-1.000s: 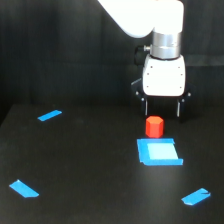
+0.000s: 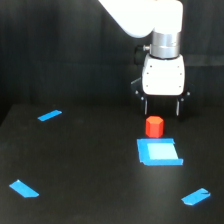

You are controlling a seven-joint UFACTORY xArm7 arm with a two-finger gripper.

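A red block [image 2: 154, 127] stands on the dark table, touching or just behind a pale square [image 2: 161, 151] bordered with blue tape. Above and slightly behind the block, as far as this view tells, my gripper [image 2: 161, 107] points downward. Its dark fingers are wide apart, and nothing shows between them. The exact height of the fingertips over the table is hard to judge against the dark background.
Strips of blue tape lie on the table at the left [image 2: 50, 115], the front left [image 2: 24, 188] and the front right [image 2: 196, 197]. Wide areas of the dark tabletop [image 2: 85, 160] are bare. A dark curtain [image 2: 60, 50] hangs behind.
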